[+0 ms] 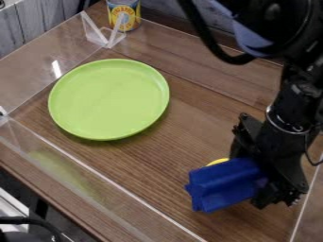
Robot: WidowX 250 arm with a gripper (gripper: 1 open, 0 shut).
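Observation:
My black gripper (259,161) is at the lower right, over the wooden table, its fingers largely hidden by a blue block-like object (221,189) at its front. A small part of a yellow object (217,163) shows behind the blue one, mostly covered. Whether the fingers hold anything cannot be made out. A green plate (109,100) lies on the table to the upper left.
A can (123,13) stands at the back left near a clear plastic piece. Transparent walls run along the left and front edges. The middle of the table (177,132) is clear.

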